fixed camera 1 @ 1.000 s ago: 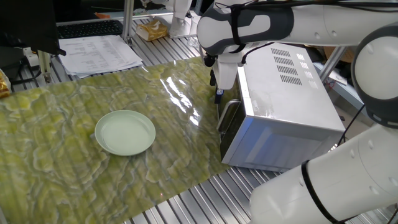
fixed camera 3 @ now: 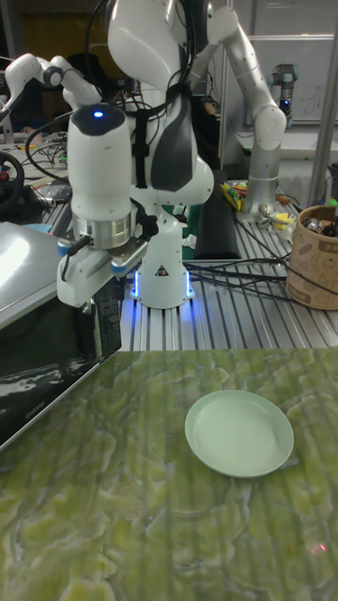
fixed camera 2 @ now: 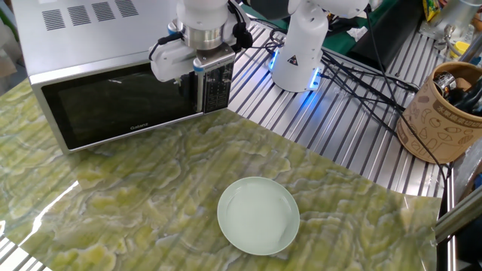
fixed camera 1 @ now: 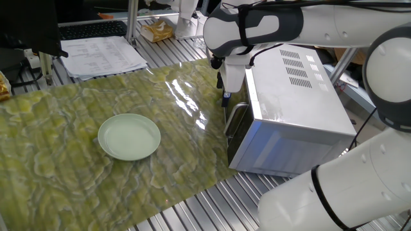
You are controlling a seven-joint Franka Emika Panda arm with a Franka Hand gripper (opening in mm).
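A silver microwave (fixed camera 1: 295,109) has its dark front (fixed camera 2: 124,105) toward the green marbled mat, and its door looks closed. Its metal handle (fixed camera 1: 236,119) shows in exterior view 1. My gripper (fixed camera 1: 226,98) points down at the front of the microwave, close to the upper end of that handle. In exterior view 2 the white hand (fixed camera 2: 173,60) partly covers the door and the control panel (fixed camera 2: 218,86). Whether the fingers touch the handle or how far apart they stand is hidden. A pale green plate (fixed camera 2: 258,216) lies empty on the mat, well away from the gripper.
The mat (fixed camera 1: 58,167) is clear around the plate. A brown patterned bucket (fixed camera 2: 440,117) holding assorted items stands beyond the mat, near the robot's base (fixed camera 2: 297,64). Papers (fixed camera 1: 103,56) and a keyboard (fixed camera 1: 93,30) lie past the mat's far edge.
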